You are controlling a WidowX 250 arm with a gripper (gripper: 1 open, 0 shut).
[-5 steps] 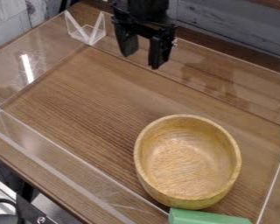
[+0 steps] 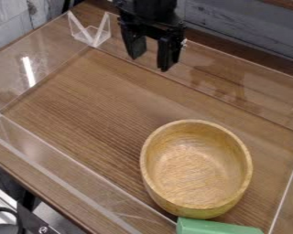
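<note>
My black gripper [image 2: 150, 50] hangs at the top middle, over the back part of the wooden table [image 2: 81, 101], its two fingers standing apart and open. I see nothing held between them. A yellow round bowl [image 2: 196, 169] sits empty at the lower right.
A green object [image 2: 216, 226] lies at the bottom edge beside the bowl. A clear plastic piece [image 2: 91, 27] stands at the back left. Dark cabling shows at the lower left corner. The middle and left of the table are clear.
The gripper has shifted very slightly at the top middle. The bowl and green object stay where they were.
</note>
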